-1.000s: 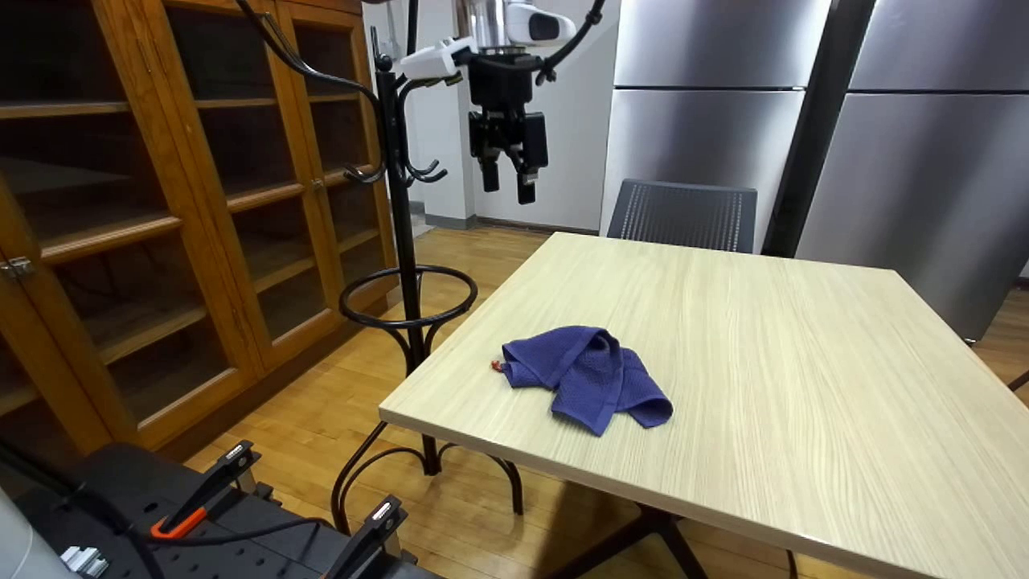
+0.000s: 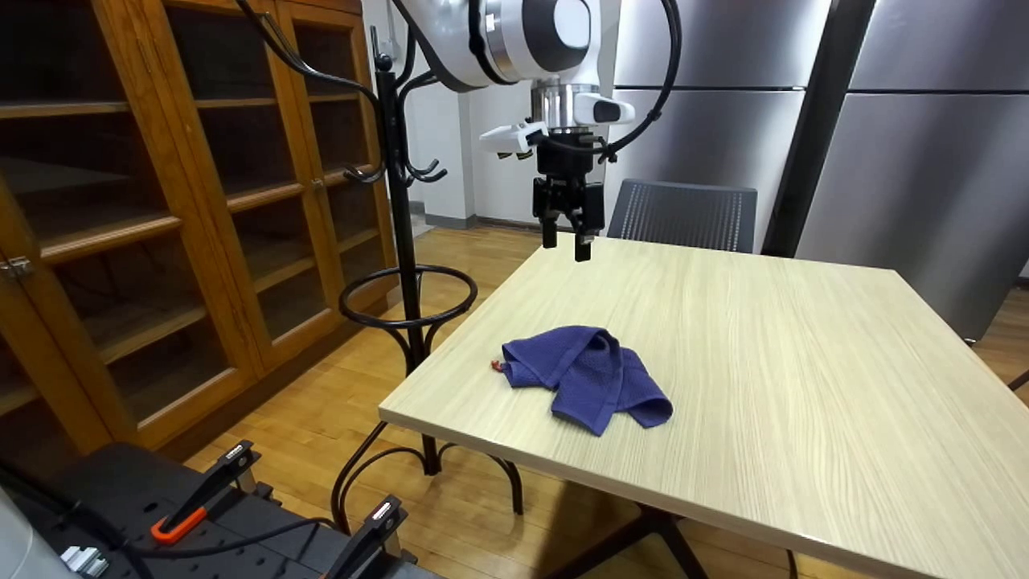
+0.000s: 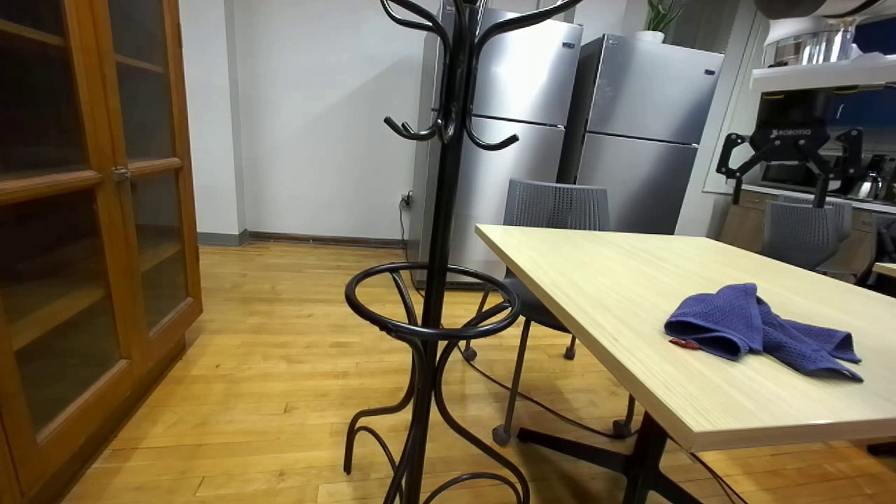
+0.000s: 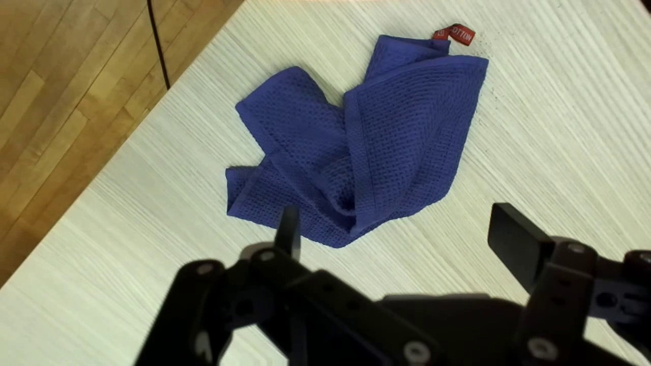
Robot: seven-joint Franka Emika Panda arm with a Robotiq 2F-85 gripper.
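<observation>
A crumpled blue towel with a small red tag lies on the pale wooden table, near its corner. From the side, its folds rise slightly off the surface. My gripper hangs above the table, pointing down, its black fingers spread and empty. In the second exterior view the gripper is likewise open, well above the towel. Seen from the wrist, the whole towel is in sight, ahead of the open fingers; the left fingertip overlaps its lower edge in the picture.
A black coat stand stands on the floor beside the table, its hooks rising above table height. A dark chair is at the far edge. Most of the tabletop right of the towel is bare.
In exterior view 1 my gripper has moved right and down, away from the coat stand and over the table. It remains open, and the towel has not moved.
</observation>
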